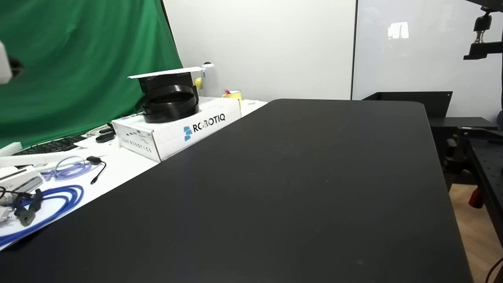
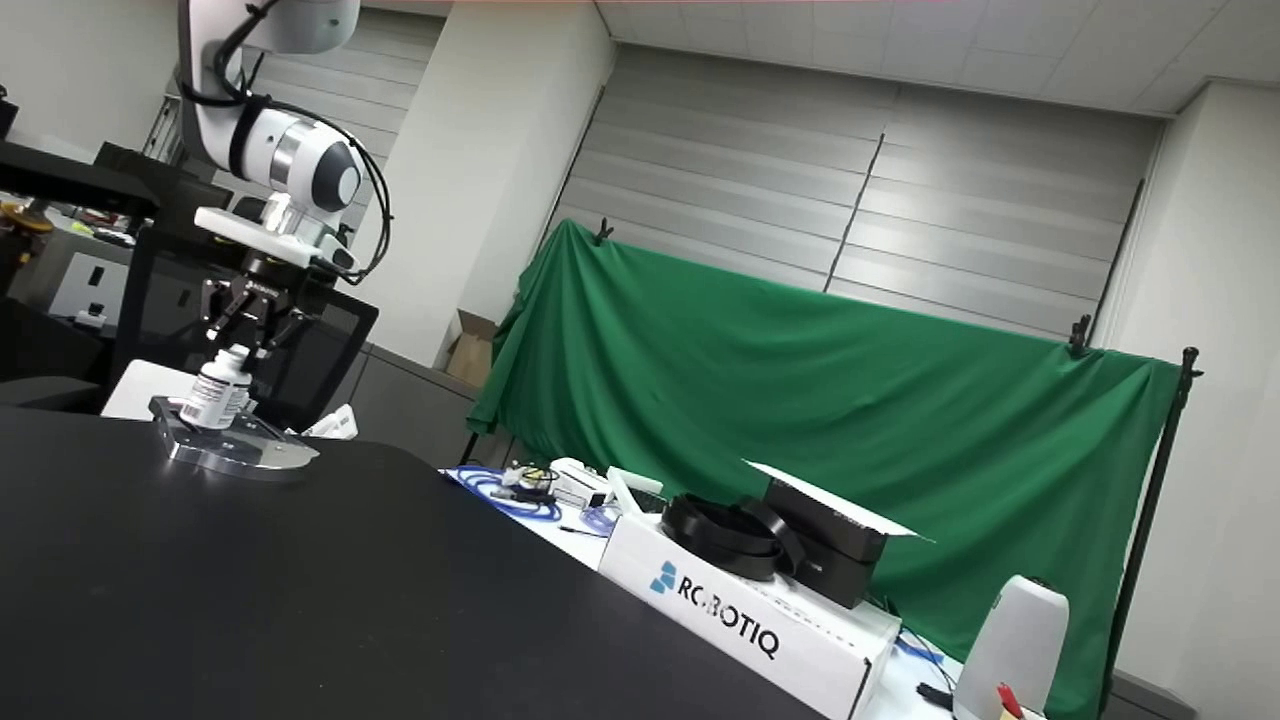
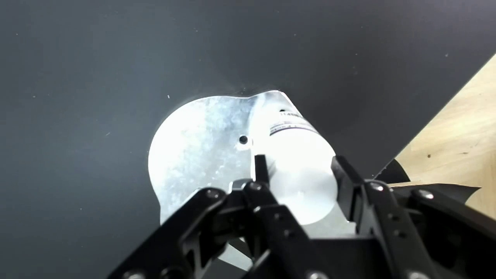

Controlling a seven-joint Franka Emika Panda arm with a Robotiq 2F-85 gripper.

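A white bottle (image 2: 216,392) with a printed label stands over a grey metal plate (image 2: 246,449) at the table's far left corner in exterior view 2. My gripper (image 2: 244,336) comes down on it from above. In the wrist view the gripper is shut on the bottle, its black fingers (image 3: 261,169) on either side of the white cap (image 3: 304,195). The bottle leans across the view over the right part of the shiny plate (image 3: 204,144). Whether its base touches the plate is hidden. Neither bottle nor fingers show in exterior view 1.
The black table (image 1: 292,188) is bare across its middle. Beyond its edge lie a white Robotiq box (image 1: 188,129) with black rings (image 1: 172,106) on it, and blue cables (image 1: 70,195). The table's edge is close to the plate, with wooden floor (image 3: 446,135) beyond.
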